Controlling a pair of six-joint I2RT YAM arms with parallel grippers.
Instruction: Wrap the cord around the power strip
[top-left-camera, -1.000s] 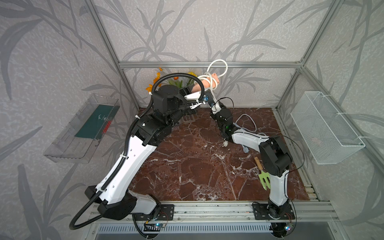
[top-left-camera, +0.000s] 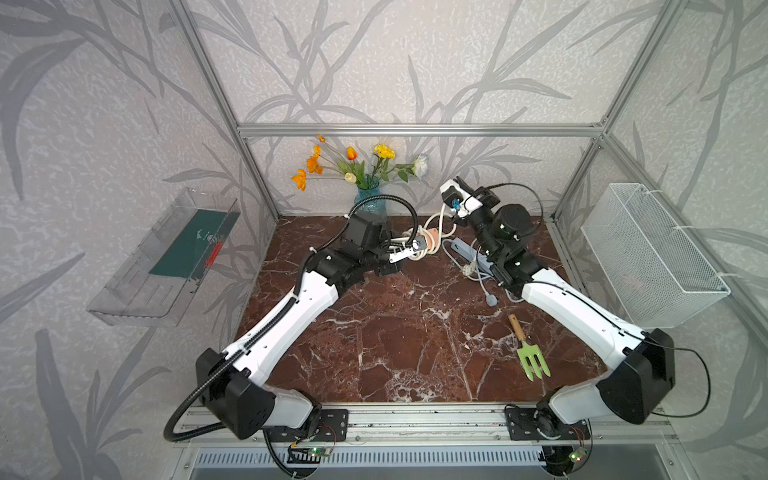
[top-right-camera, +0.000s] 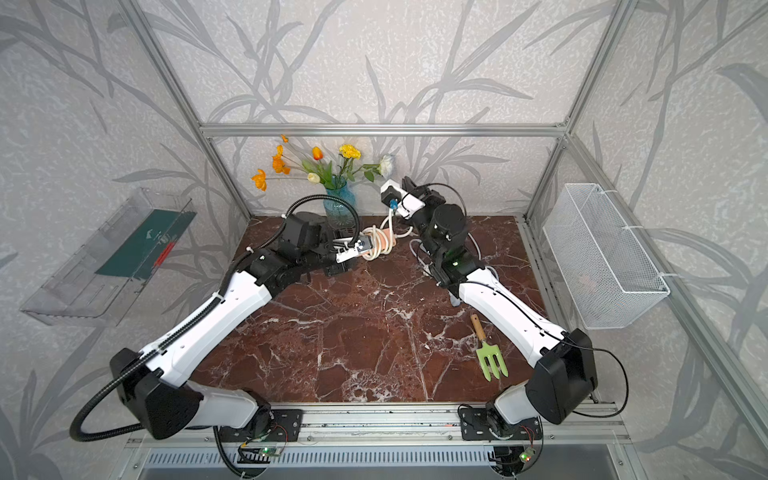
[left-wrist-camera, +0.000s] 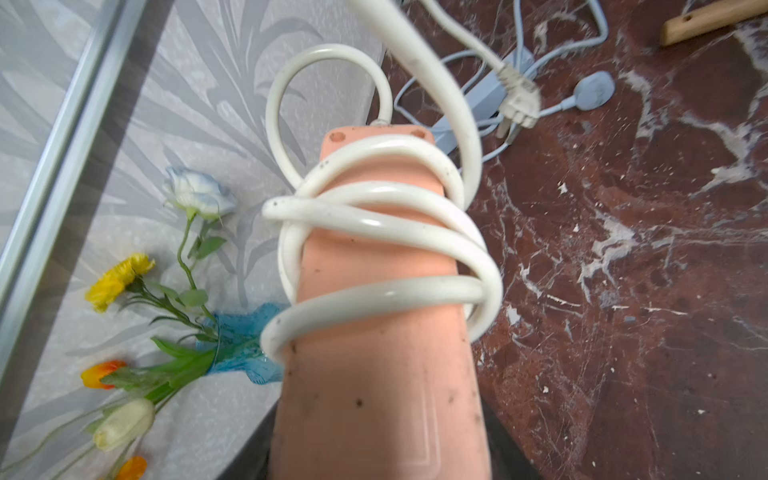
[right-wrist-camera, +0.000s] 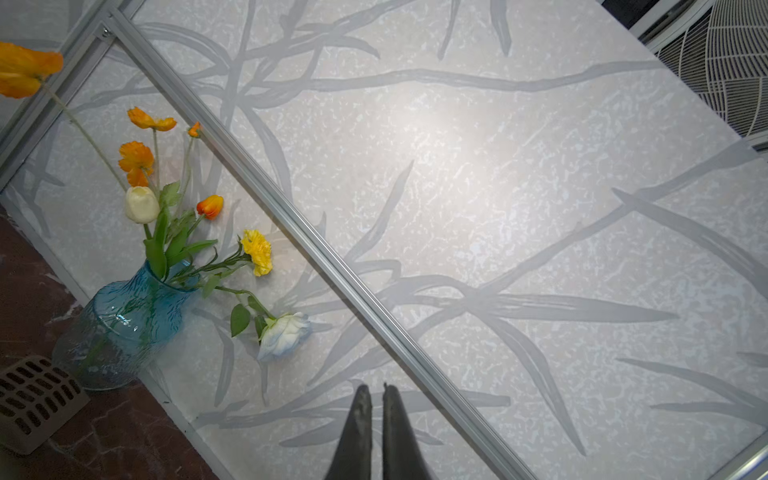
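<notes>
The pink power strip (left-wrist-camera: 372, 376) carries several uneven turns of white cord (left-wrist-camera: 376, 289) near its far end, with a loose loop beyond that end. My left gripper (top-left-camera: 404, 249) holds the strip above the table's middle-back. My right gripper is raised to the right and above it, its fingertips nearly together, nothing seen between them. A length of cord rises toward the right wrist in both top views; whether that gripper touches it is unclear. A white plug (left-wrist-camera: 520, 104) appears beyond the strip in the left wrist view.
A vase of flowers (right-wrist-camera: 120, 328) stands at the back. A grey strip with cables (top-left-camera: 468, 254) lies right of centre, a green fork (top-left-camera: 532, 356) at the front right. Baskets (top-left-camera: 656, 256) hang on both sides. The front-middle table (top-left-camera: 400, 344) is clear.
My left gripper has come down and rightward with the strip from its higher place about a second ago. My right gripper has risen and moved right, its arm now swung out to the right at the elbow.
</notes>
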